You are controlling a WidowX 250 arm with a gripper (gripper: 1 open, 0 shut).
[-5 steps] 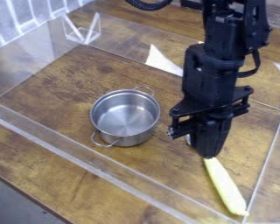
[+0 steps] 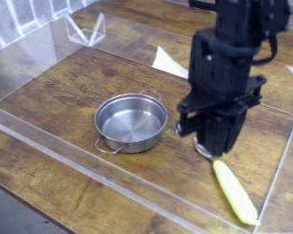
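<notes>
A steel pot (image 2: pixel 131 123) with two wire handles stands on the wooden table, left of centre. The black gripper (image 2: pixel 220 123) hangs to its right, blurred, above the metal head of a utensil whose pale yellow handle (image 2: pixel 236 193) reaches toward the lower right. The fingertips are dark and partly hidden behind the gripper body, so their state is hard to see; nothing held shows.
Clear plastic walls (image 2: pixel 113 192) border the wooden work area (image 2: pixel 63 91). The table is bare left of the pot. White scraps lie at the back, behind the arm.
The gripper has moved slightly upward over the last second, uncovering a little more of the utensil's head. The pot and utensil look unmoved.
</notes>
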